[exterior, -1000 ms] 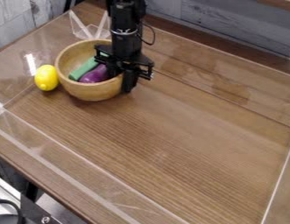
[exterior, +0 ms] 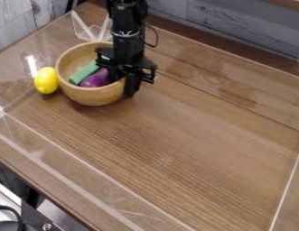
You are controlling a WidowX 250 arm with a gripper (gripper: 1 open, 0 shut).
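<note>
A wooden bowl (exterior: 91, 95) stands at the upper left of the table, holding a green object (exterior: 83, 72) and a purple object (exterior: 95, 80). The black gripper (exterior: 120, 74) reaches down over the bowl's right side, its lower part among the contents and at the rim. It looks shut, but what exactly is between its fingers is hidden. A yellow object (exterior: 47, 80), shaped like a lemon, lies on the table just left of the bowl.
The wooden table (exterior: 188, 153) is clear across the middle, right and front. A wall (exterior: 236, 27) runs along the back. Light strips mark the table's left side and right edge.
The gripper and the bowl have shifted slightly to the left over the last second. The contents have moved little within the bowl.
</note>
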